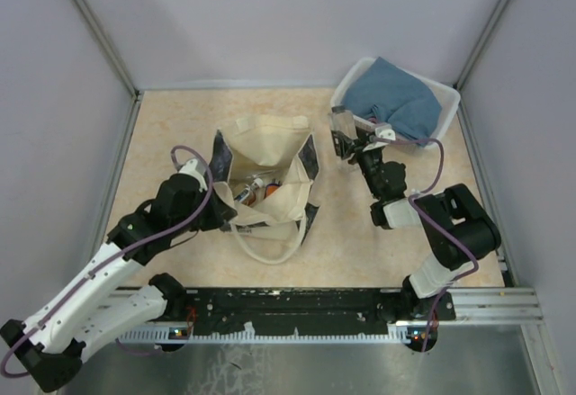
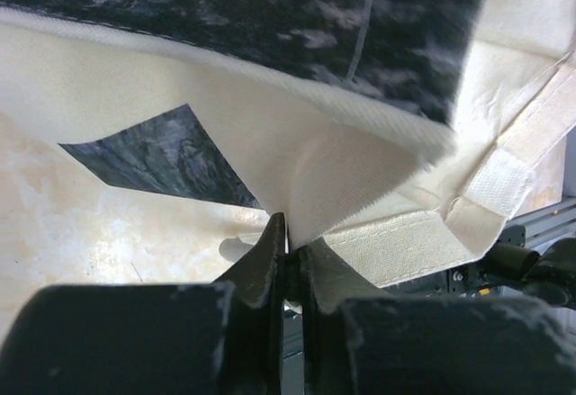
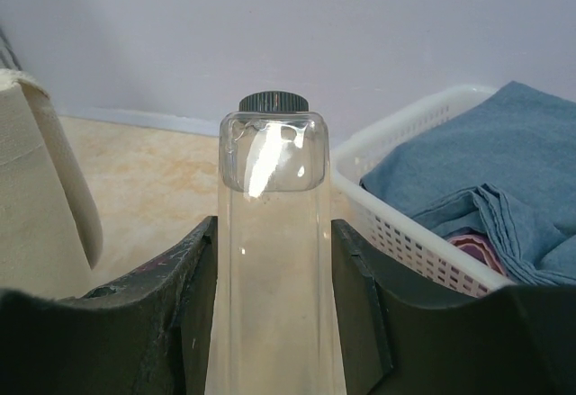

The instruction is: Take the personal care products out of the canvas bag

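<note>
The cream canvas bag point(image 1: 263, 143) with dark patches stands open at the left middle of the table. Inside it lie several products, among them an orange-topped item point(image 1: 271, 189) and a whitish tube point(image 1: 248, 192). My left gripper pinches a fold of the bag's near-left edge, the cloth running in between its fingertips. To the right of the bag, my right gripper holds a clear bottle point(image 3: 274, 166) with a dark green cap, upright between its fingers. In the top view the bottle point(image 1: 343, 121) is in front of the white basket.
A white basket point(image 3: 396, 233) holding a folded blue cloth point(image 1: 392, 98) stands at the back right. Bare tabletop point(image 1: 337, 233) lies between the bag and the right arm. The bag's handle loop point(image 1: 270, 258) hangs toward the front edge.
</note>
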